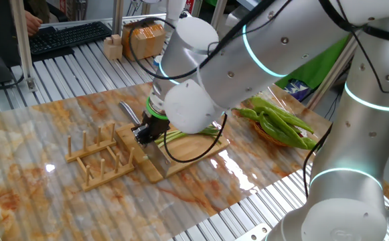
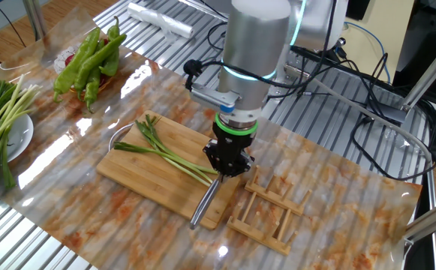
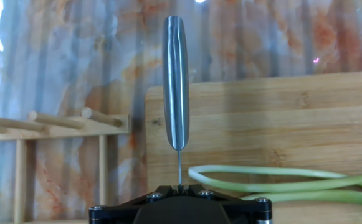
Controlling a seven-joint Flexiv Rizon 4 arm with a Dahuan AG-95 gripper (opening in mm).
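Observation:
My gripper (image 2: 227,166) is shut on a kitchen knife, gripping it where the blade meets the handle. The knife's steel handle (image 3: 176,81) sticks out past the fingers in the wrist view. Its broad blade (image 1: 157,159) stands on edge over the left end of the wooden cutting board (image 2: 127,176) in exterior view 1; whether its edge touches the wood cannot be made out. Green onions (image 2: 165,154) lie along the board, their pale ends near the gripper. In the wrist view those onion stalks (image 3: 280,185) curve just right of the knife.
Close beside the board stands a pegged wooden rack (image 2: 266,217). Green peppers (image 2: 91,64) fill a basket farther off, and a white plate (image 2: 20,139) bears more onions at the far left in exterior view 2. Bare marbled tabletop surrounds the rack.

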